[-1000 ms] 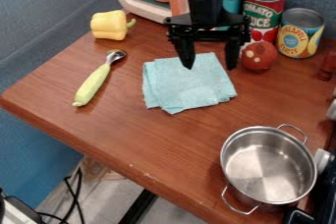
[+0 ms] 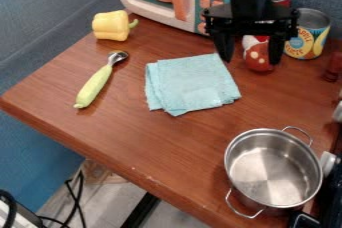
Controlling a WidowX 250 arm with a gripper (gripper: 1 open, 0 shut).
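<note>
The black gripper [image 2: 250,52] is at the back right of the table, its fingers open around a red tomato-like object [image 2: 261,56], with a white item partly visible beside it. Whether the fingers touch it is unclear. A folded light-blue cloth [image 2: 190,83] lies just left and front of the gripper.
A toy microwave [image 2: 160,0], a yellow pepper [image 2: 112,25], a green-handled scoop [image 2: 94,86], a can [image 2: 307,37] behind the gripper's right side, a red shaker [image 2: 334,67] and a steel pot [image 2: 270,170] at front right are in view. The left front of the table [image 2: 100,127] is clear.
The gripper has moved right, from above the cloth to over the red object, now covering part of it and much of the can behind.
</note>
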